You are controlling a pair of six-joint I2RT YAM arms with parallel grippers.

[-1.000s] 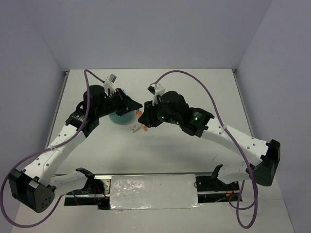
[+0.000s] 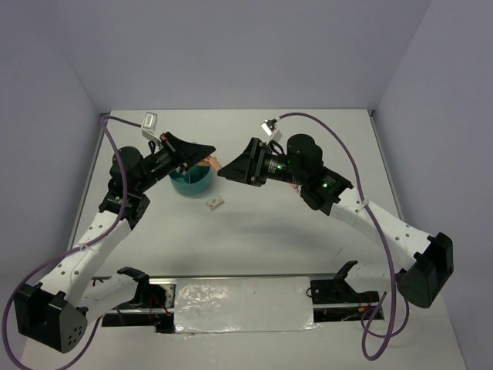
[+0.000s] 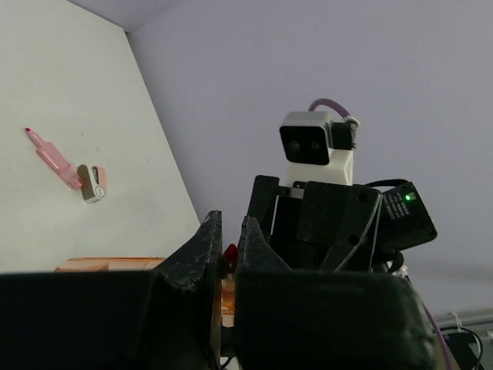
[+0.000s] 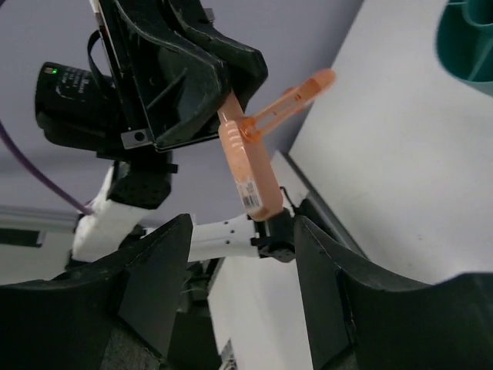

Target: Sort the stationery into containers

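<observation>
My left gripper (image 2: 205, 154) is shut on an orange item (image 4: 251, 173) with an arm-like piece sticking out, held in the air in front of my right gripper. My right gripper is part open, nothing between its fingers. A teal container (image 2: 192, 182) with compartments stands below the left gripper. A small pale item (image 2: 215, 202) lies just right of and below it on the table. In the left wrist view a pink marker (image 3: 52, 159) lies beside a small silver-and-pink item (image 3: 92, 183).
The white table (image 2: 254, 231) is mostly clear at the front. Both arms are close together over the middle, with grey walls around the table.
My left gripper has moved up and left with the orange item. My right gripper has moved up and right, away from that item.
</observation>
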